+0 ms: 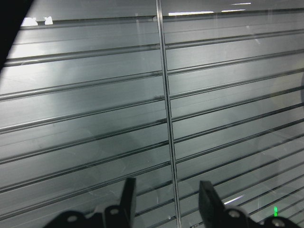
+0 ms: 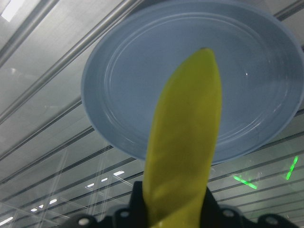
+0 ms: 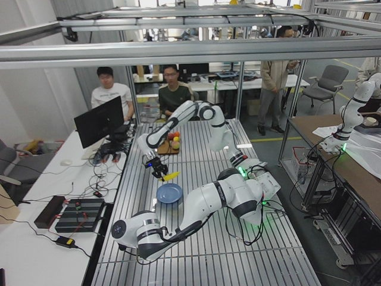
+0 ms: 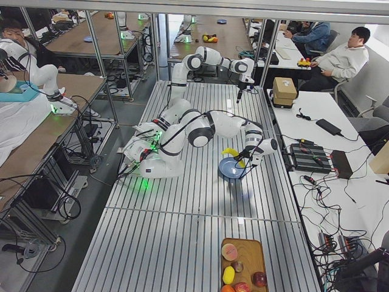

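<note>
A yellow banana is held in my right gripper, shut on it, above a blue plate. In the camera left view the banana hangs just behind the plate; in the camera right view it overlaps the plate. My left gripper is over bare metal slats with nothing visible between its fingers, which stand apart, open.
A wooden tray of fruit lies at one end of the slatted table. A white bench with electronics and cables runs along the side. Much of the slatted surface is clear.
</note>
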